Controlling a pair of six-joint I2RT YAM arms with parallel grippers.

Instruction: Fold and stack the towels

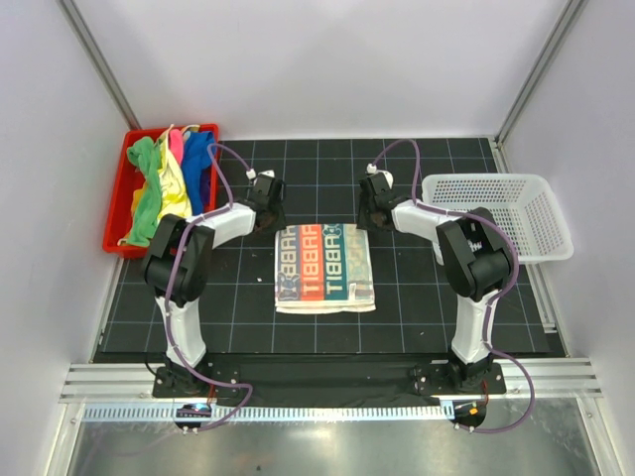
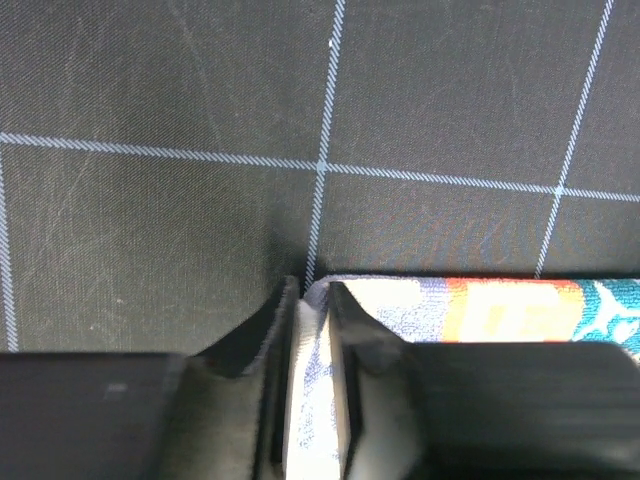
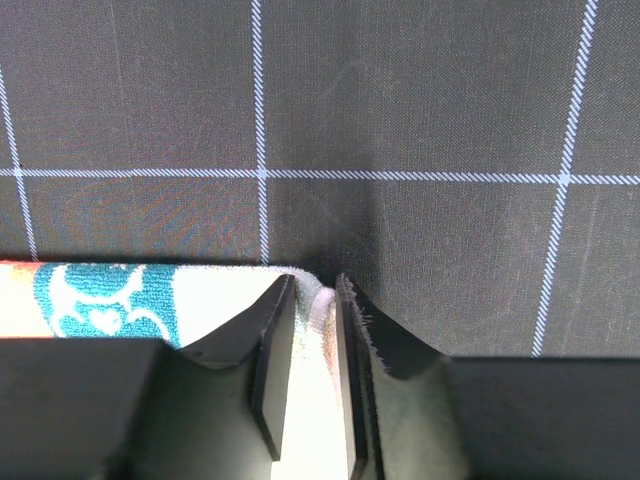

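A folded towel (image 1: 323, 268) with cream, orange and teal lettered stripes lies flat on the dark gridded mat. At its far left corner is my left gripper; the towel's edge (image 2: 400, 292) runs away to the right, and its corner fills the narrow gap between the fingers. My right gripper stands at the far right corner, the cream cloth (image 3: 232, 295) reaching in between its closely spaced fingers. Whether either pair presses on the cloth cannot be made out.
On the left stands a red bin (image 1: 121, 203) heaped with green, yellow, pink and blue cloths. An empty-looking white basket (image 1: 546, 213) sits on the right, partly under my right arm. The mat (image 1: 317, 174) behind the towel is bare.
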